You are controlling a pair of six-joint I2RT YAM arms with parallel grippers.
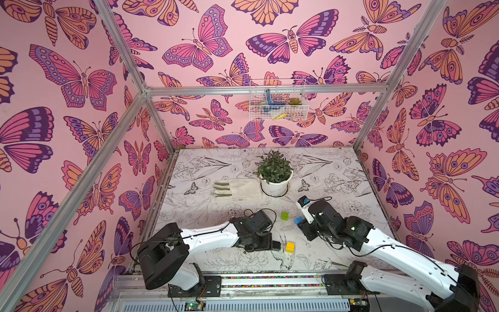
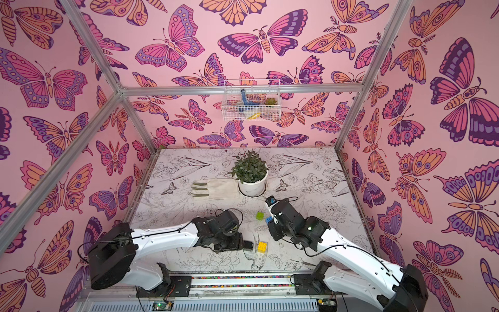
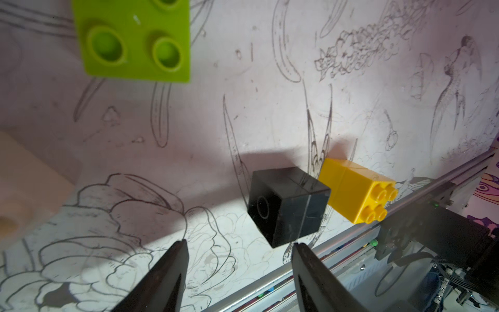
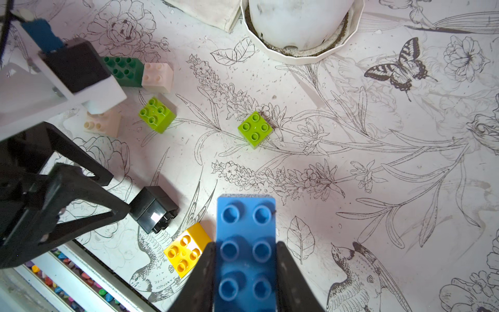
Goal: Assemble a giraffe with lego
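Observation:
In the right wrist view my right gripper is shut on a blue 2x3 brick (image 4: 245, 221), held over the table. My left gripper is open, fingertips just short of a black brick (image 3: 288, 205) on the table, with nothing between them. A yellow brick (image 3: 353, 189) lies beside the black one. Lime bricks (image 4: 157, 114), a dark green brick (image 4: 123, 71), a white brick (image 4: 157, 77) and a pale brick (image 4: 102, 123) lie on the table.
A potted plant (image 1: 274, 179) and cream gloves (image 1: 239, 188) stand and lie at the back. The table's right side is mostly clear. A metal rail (image 1: 234, 278) runs along the front edge.

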